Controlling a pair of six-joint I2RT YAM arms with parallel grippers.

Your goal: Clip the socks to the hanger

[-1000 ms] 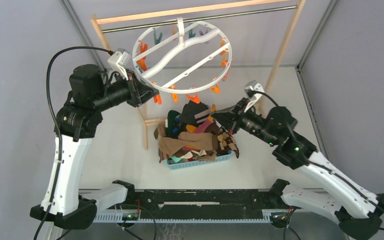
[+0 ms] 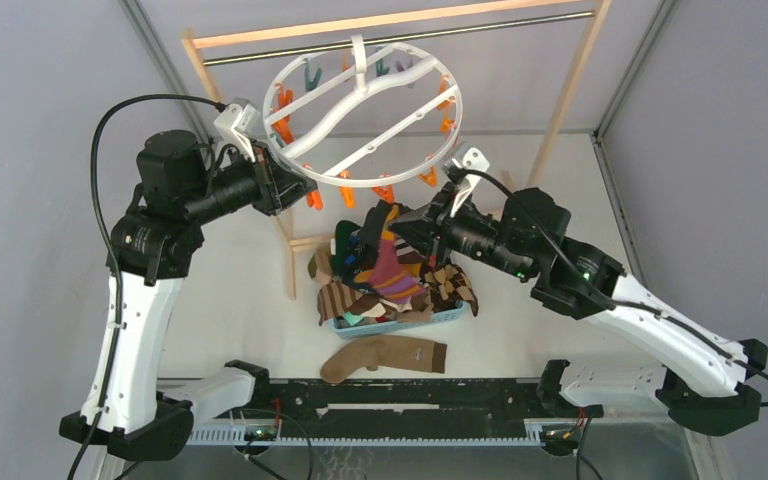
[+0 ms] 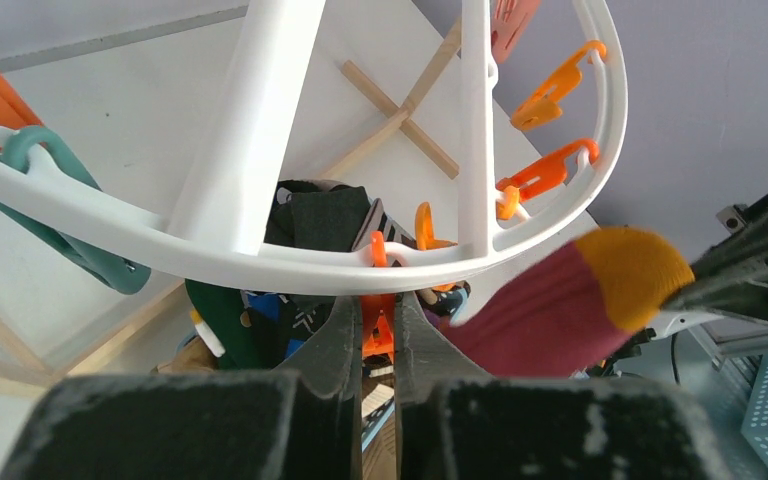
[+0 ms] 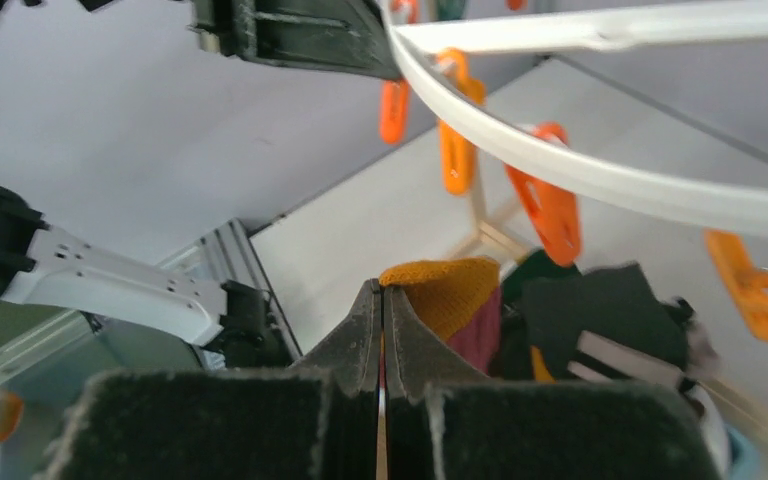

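Note:
The round white hanger (image 2: 295,165) hangs from a rod, with orange, teal and other clips around its ring. My left gripper (image 2: 307,190) is at the ring's left front. In the left wrist view its fingers (image 3: 332,385) are shut on an orange clip (image 3: 378,318) below the ring. My right gripper (image 2: 396,229) is shut on the yellow-orange end of a maroon and purple striped sock (image 3: 550,305). This sock dangles over the basket, below the front of the ring. In the right wrist view, the pinched end (image 4: 450,290) bulges beyond the fingertips.
A light-blue basket (image 2: 400,323) heaped with mixed socks stands below the hanger. One brown sock (image 2: 385,357) lies flat on the table in front of it. A wooden frame (image 2: 565,90) carries the rod. Table space is clear left and right of the basket.
My right gripper swung left with the striped sock. The brown sock moved from the basket's top to the table in front. My left arm stayed nearly still.

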